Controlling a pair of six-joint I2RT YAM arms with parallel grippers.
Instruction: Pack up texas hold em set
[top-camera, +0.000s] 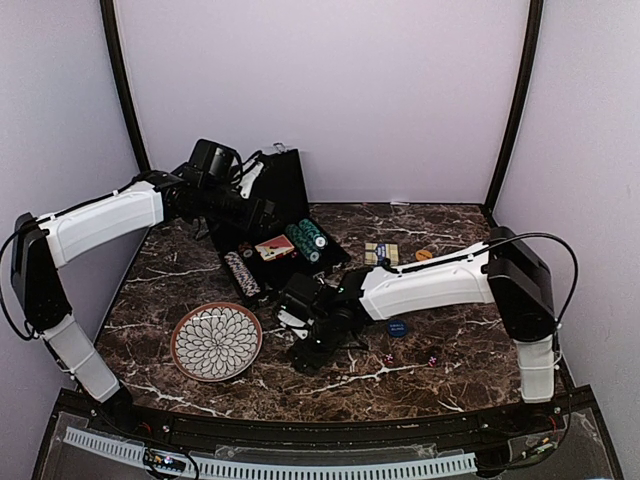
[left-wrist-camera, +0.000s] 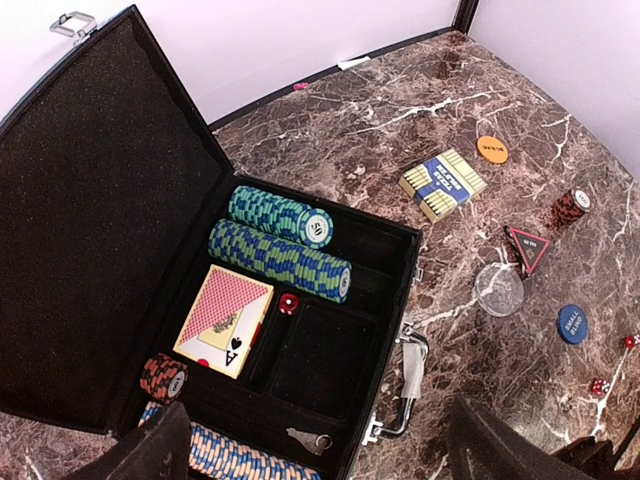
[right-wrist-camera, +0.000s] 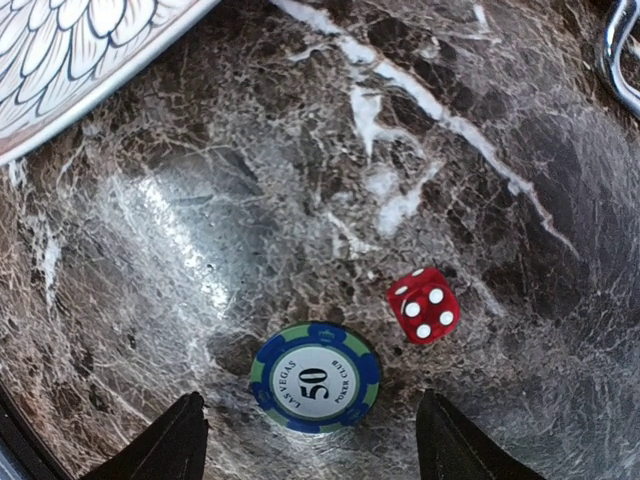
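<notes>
The black case (left-wrist-camera: 395, 330) lies open at the back left, holding rows of green and blue chips (left-wrist-camera: 280, 262), a playing-card deck (left-wrist-camera: 225, 320), one red die (left-wrist-camera: 288, 303) and more chips. Above it hangs my left gripper (top-camera: 255, 215), open and empty. In the right wrist view a "50" chip (right-wrist-camera: 315, 378) lies flat on the marble, with a red die (right-wrist-camera: 424, 306) beside it. My right gripper is over this chip, its fingers (right-wrist-camera: 165, 440) parted and nothing held between them. Further right lie a Texas Hold'em box (left-wrist-camera: 442, 184), a blue small-blind disc (left-wrist-camera: 572, 323) and an orange disc (left-wrist-camera: 492, 150).
A patterned plate (top-camera: 217, 342) stands left of the right gripper. On the right lie a clear disc (left-wrist-camera: 499, 290), a triangular marker (left-wrist-camera: 526, 249), a short stack of dark chips (left-wrist-camera: 570, 207) and two dice. The table's front right is mostly clear.
</notes>
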